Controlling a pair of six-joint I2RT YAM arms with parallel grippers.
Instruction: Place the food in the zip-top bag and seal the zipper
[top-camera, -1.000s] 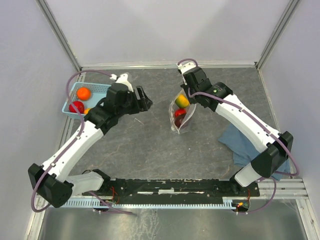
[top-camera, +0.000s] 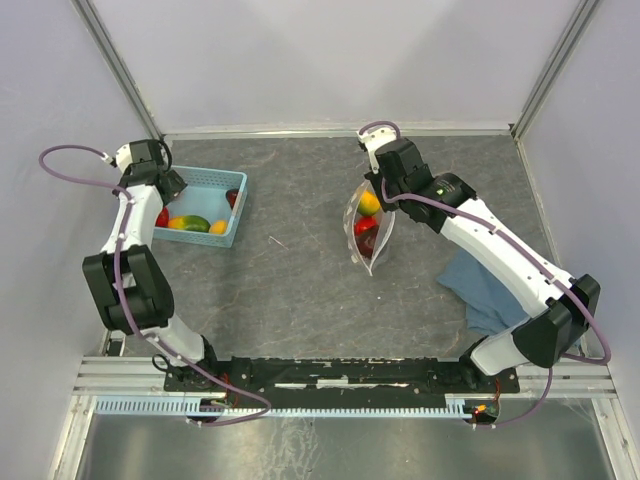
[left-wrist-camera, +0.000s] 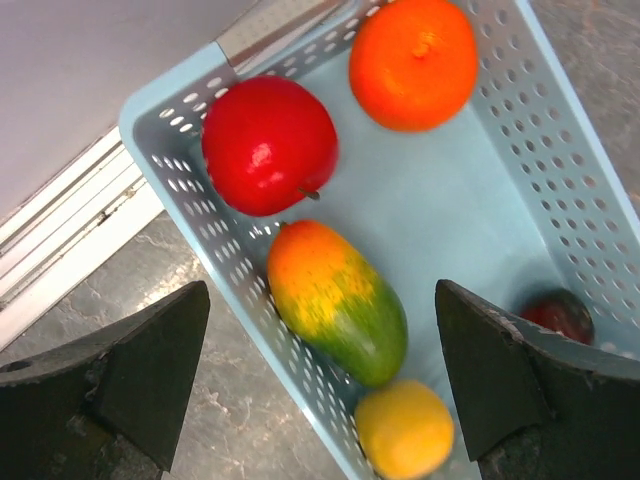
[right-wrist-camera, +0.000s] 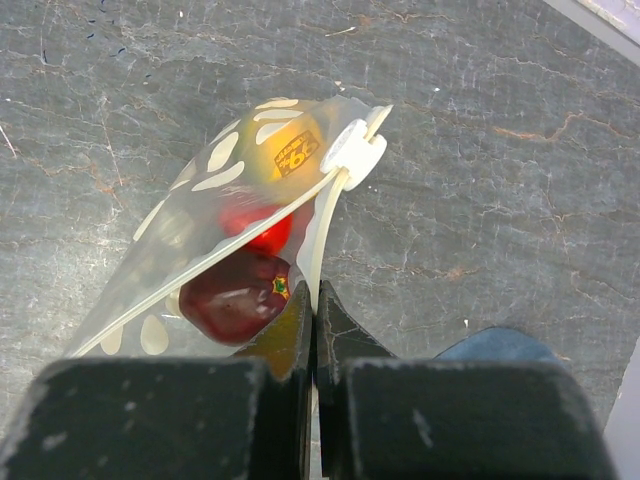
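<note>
My open left gripper hangs over the blue basket (top-camera: 200, 236), which holds a red fruit (left-wrist-camera: 268, 145), an orange (left-wrist-camera: 410, 62), a green-orange mango (left-wrist-camera: 335, 300), a yellow fruit (left-wrist-camera: 402, 428) and a dark red fruit (left-wrist-camera: 555, 316). The clear zip bag (right-wrist-camera: 135, 285) at the centre right contains yellow, red and dark purple (right-wrist-camera: 232, 295) food. My right gripper is shut at the bag's opening edge, with the white slider (right-wrist-camera: 355, 155) just beyond it; the thin film runs into its fingertips.
A folded blue cloth (top-camera: 478, 290) lies at the right, under the right arm. The middle and front of the table are clear. Walls border the table at back and sides.
My left arm has swung from the middle leftward to over the basket. The right gripper stays at the bag, shifted very slightly.
</note>
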